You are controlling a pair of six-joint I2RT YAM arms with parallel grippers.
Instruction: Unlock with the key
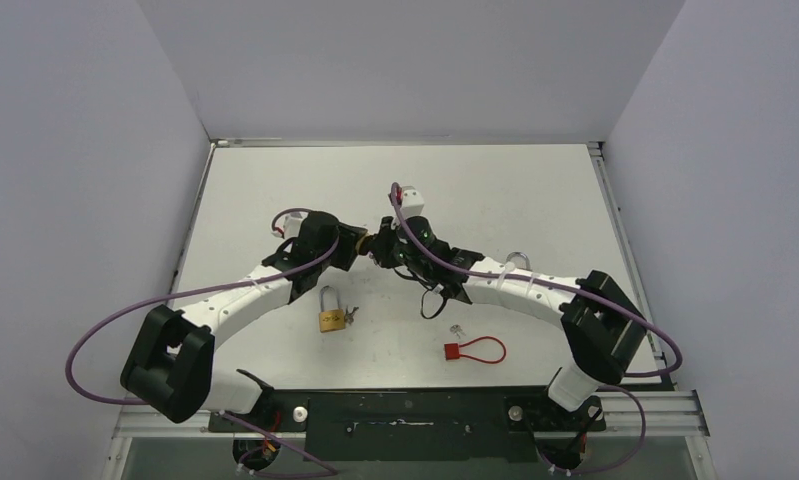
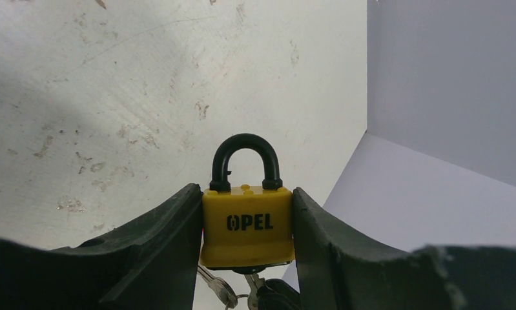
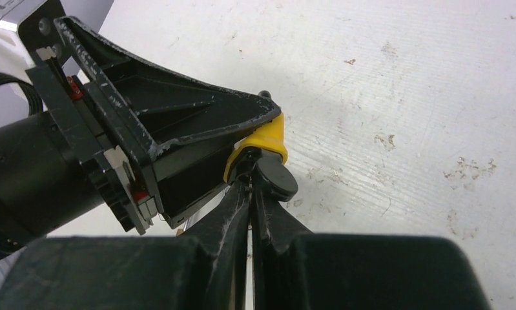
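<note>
In the left wrist view my left gripper is shut on a yellow padlock (image 2: 247, 242), gripping it by its sides. Both legs of the black shackle (image 2: 245, 139) meet the top of the body. Below the padlock, a silver key (image 2: 254, 284) reaches up to its underside, and another key (image 2: 221, 292) hangs beside it; how deep the first one sits cannot be seen. My right gripper is shut close against the padlock's underside, next to a black round piece (image 3: 278, 177). Its fingertips hide most of what they pinch, apparently the key.
A brass padlock (image 1: 332, 320) with keys (image 1: 351, 315) lies near the left arm. Toward the front right lies a red cable lock (image 1: 452, 351), and another shackle (image 1: 518, 259) shows behind the right arm. The far table is clear.
</note>
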